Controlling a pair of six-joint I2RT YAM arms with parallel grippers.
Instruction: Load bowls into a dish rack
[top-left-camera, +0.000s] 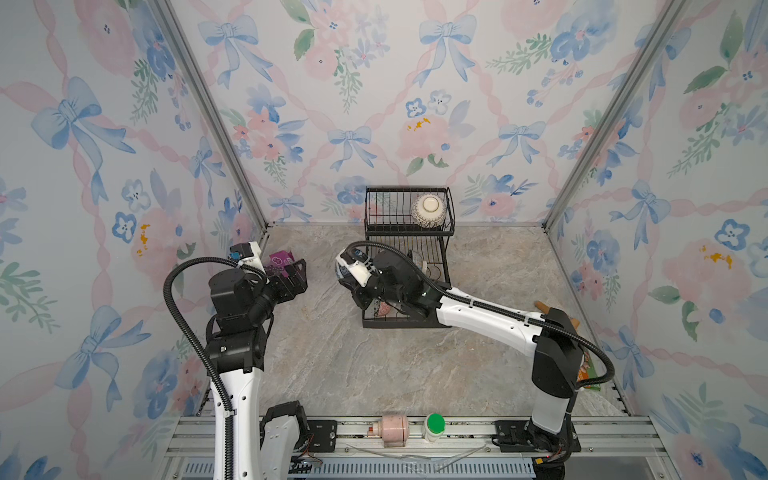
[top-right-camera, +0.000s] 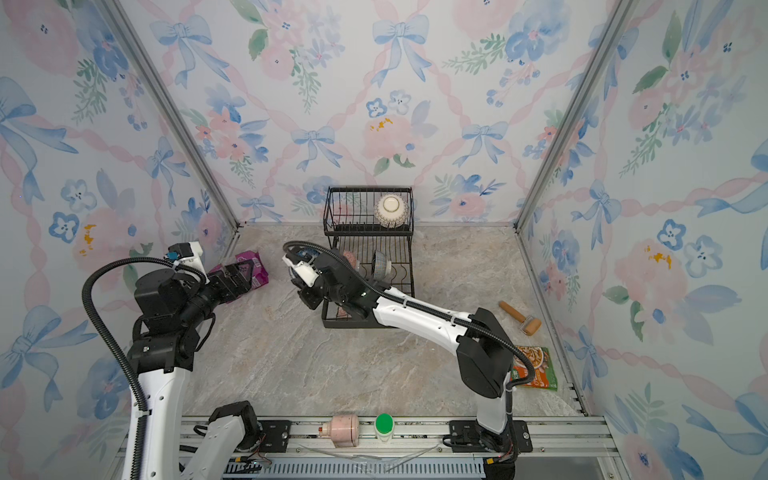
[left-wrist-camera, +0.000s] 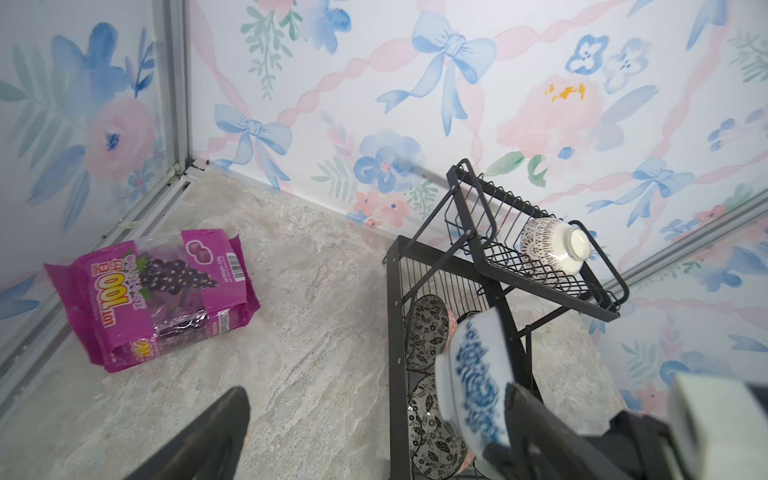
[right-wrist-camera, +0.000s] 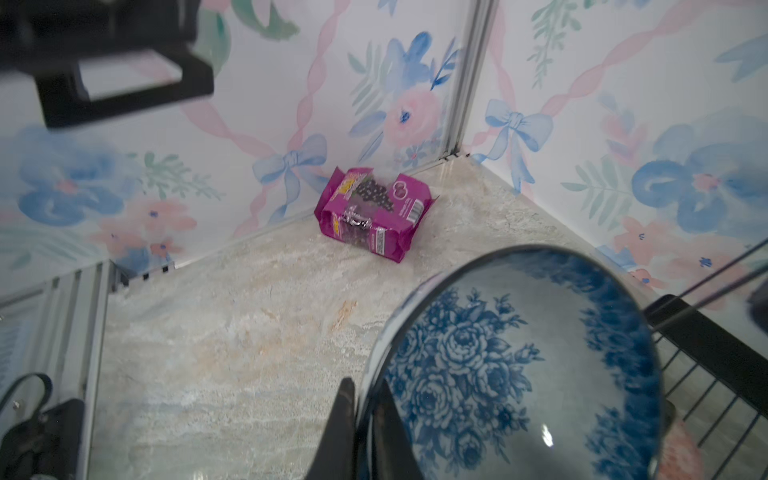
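Note:
A white bowl with blue flowers (right-wrist-camera: 472, 376) is gripped at its rim by my right gripper, which is shut on it. The bowl (left-wrist-camera: 480, 372) is tilted on its side above the left part of the black dish rack (left-wrist-camera: 396, 344). Bowls with dark patterned insides and pink outsides (left-wrist-camera: 429, 332) stand in the rack's lower level, partly hidden by my right arm. On the upper tier a cream bowl (top-left-camera: 429, 209) lies upside down. To the rack's left, my left gripper (top-left-camera: 297, 280) is open and empty.
A purple snack bag (left-wrist-camera: 164, 296) lies on the counter near the left wall. At the right are a wooden-handled tool (top-right-camera: 520, 317) and an orange-green packet (top-right-camera: 537, 366). Counter space in front of the rack is clear.

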